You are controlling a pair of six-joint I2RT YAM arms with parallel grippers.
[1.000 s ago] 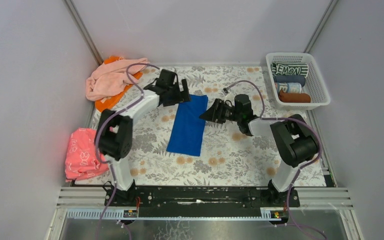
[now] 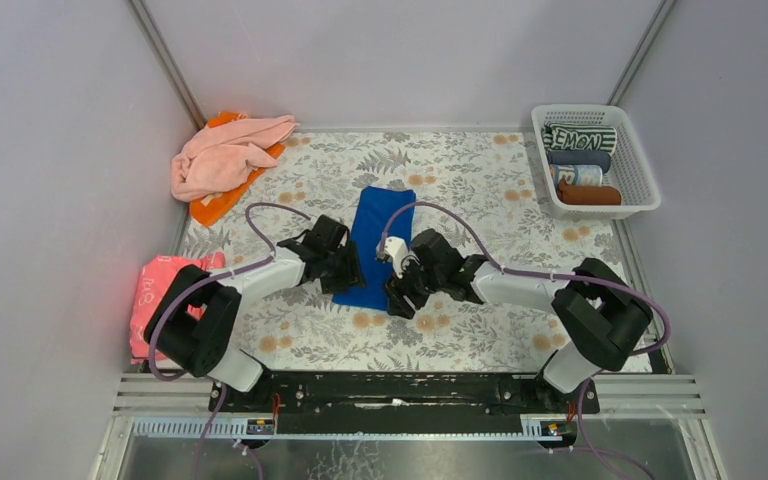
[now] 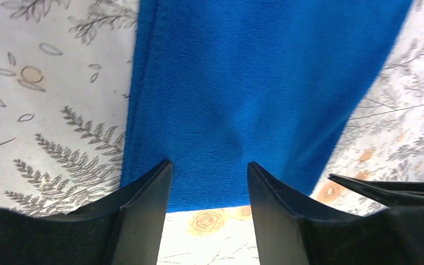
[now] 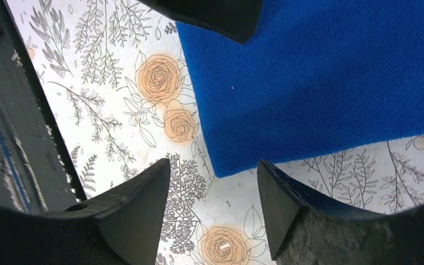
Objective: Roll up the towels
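Observation:
A blue towel (image 2: 373, 215) lies flat and lengthwise on the patterned mat. At the left part of its near end is my left gripper (image 2: 351, 287). In the left wrist view its fingers (image 3: 153, 190) stand apart over the towel (image 3: 221, 110), which lies flat in the gap with a small pucker by one fingertip. My right gripper (image 2: 397, 300) is at the near right corner. The right wrist view shows it open, its fingers (image 4: 153, 187) apart beside the towel's corner (image 4: 226, 154), with no cloth gripped.
A white basket (image 2: 643, 185) at the back right holds several rolled towels. Pink and orange towels (image 2: 222, 160) lie heaped at the back left, and a coral cloth (image 2: 155, 300) at the left. The two grippers are close together. Bare mat (image 2: 475, 165) extends right of the blue towel.
Both grippers have moved from the towel's far and middle parts toward its near end, and now stand closer together. The towel stays flat in the same place.

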